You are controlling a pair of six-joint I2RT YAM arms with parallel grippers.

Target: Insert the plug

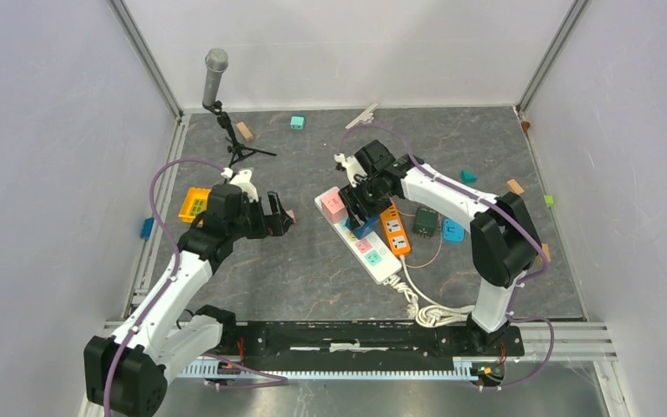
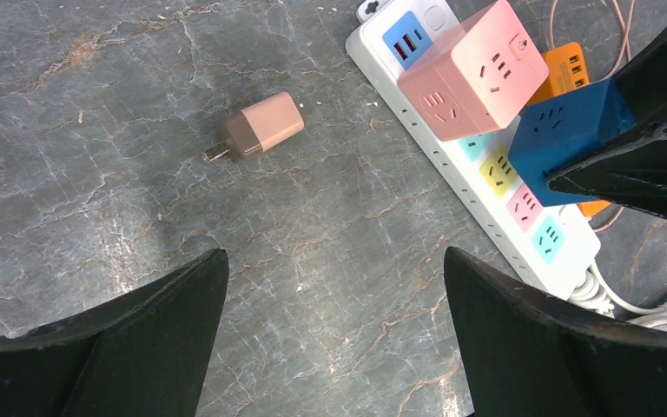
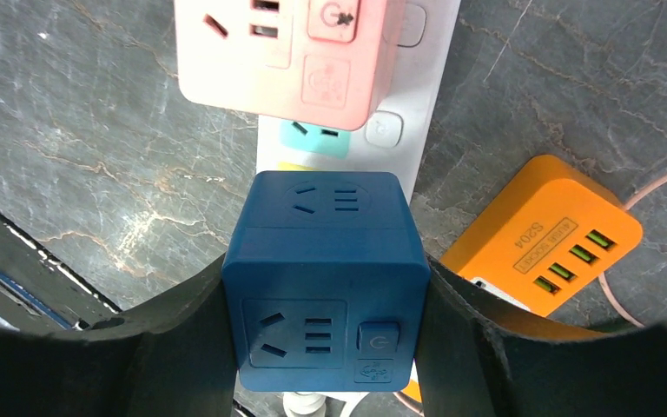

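A blue cube socket adapter [image 3: 326, 252] is between the fingers of my right gripper [image 1: 356, 208], over the white power strip [image 2: 530, 243] with coloured sockets. It is just beside the pink cube adapter [image 2: 460, 74] on that strip; whether it touches the strip is unclear. The left gripper stands open at left, nothing between its fingers. A beige plug [image 2: 260, 130] lies on the table below it, prongs out.
An orange power strip [image 3: 538, 234] lies right of the white one, with coiled white cables [image 1: 439, 314] at the front. A yellow tray [image 1: 193, 202], microphone stand [image 1: 234, 148], dark green charger [image 1: 425, 222] and small blocks surround the work area.
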